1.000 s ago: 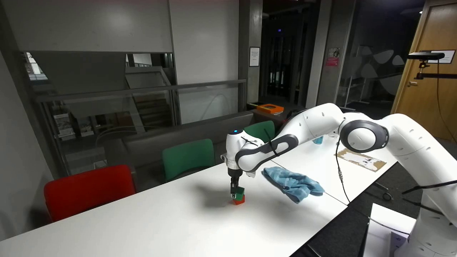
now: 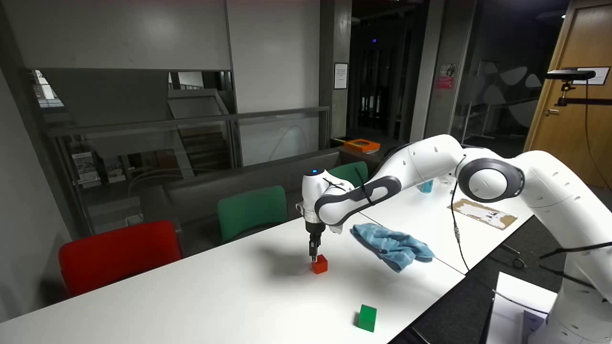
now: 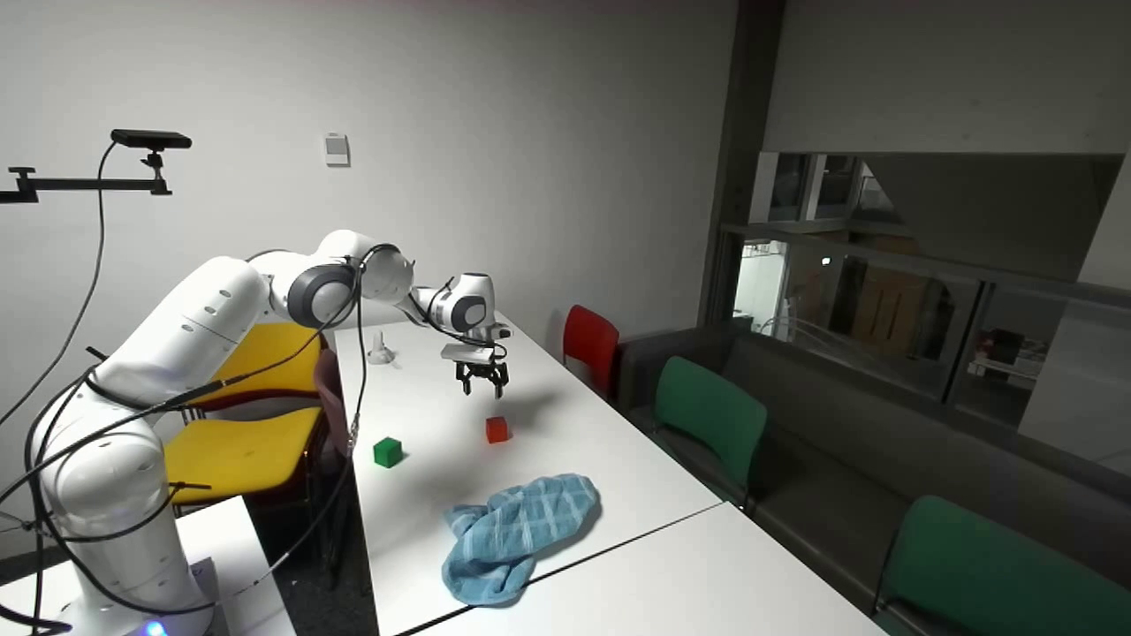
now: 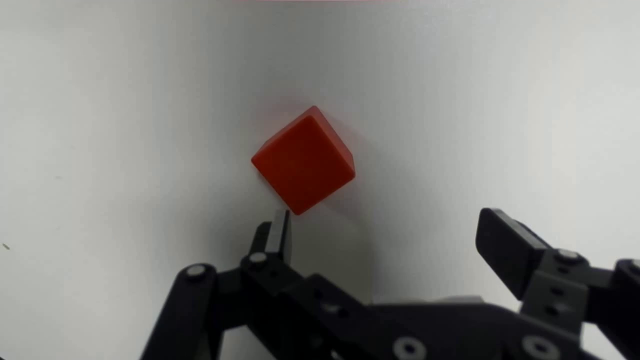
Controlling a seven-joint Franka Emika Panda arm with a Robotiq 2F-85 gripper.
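Note:
The red cube (image 2: 319,264) rests on the white table; in the wrist view this cube (image 4: 304,165) sits ahead of the fingers, turned cornerwise to them. My gripper (image 3: 482,388) hangs above the table on the far side of the red cube as exterior view 2 sees it. Its two fingers (image 4: 279,237) stand wide apart, with only bare table showing between them. A green cube (image 2: 367,318) lies alone on the tabletop near the edge on the robot's side, clear of the red one; it also appears in exterior view 2 (image 3: 388,452).
A crumpled blue checked cloth (image 3: 519,535) lies by the table seam. A whitish object (image 3: 379,349) stands near the table's far end. A cable (image 2: 457,232) dangles from the arm. Much of the white tabletop (image 2: 189,298) is bare.
One second ago the green cube was at my gripper, directly above the red cube; now it lies apart on the table near the edge. The gripper has risen slightly. The red cube looks unmoved.

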